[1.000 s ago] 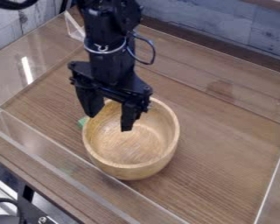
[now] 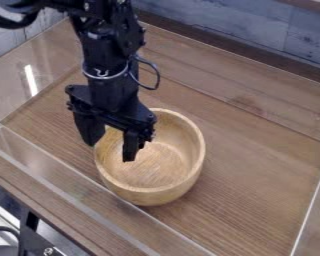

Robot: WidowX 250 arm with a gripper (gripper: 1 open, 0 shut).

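Note:
My black gripper (image 2: 112,134) hangs over the left rim of a pale, oval bowl (image 2: 163,170) on the wooden table. Its fingers reach down at the bowl's left and upper side, apart from each other and open. I see nothing held between them. The part of the bowl behind the gripper is hidden, and its visible floor looks empty.
The wooden table (image 2: 256,160) is clear to the right and behind the bowl. A grey plank wall (image 2: 236,30) runs along the back. The table's front left edge has a rail, with dark cables beyond it at the lower left.
The gripper has moved left and slightly down, toward the bowl's left rim. A small green item seen a second ago at the left of the bowl is now hidden. The bowl has not visibly moved.

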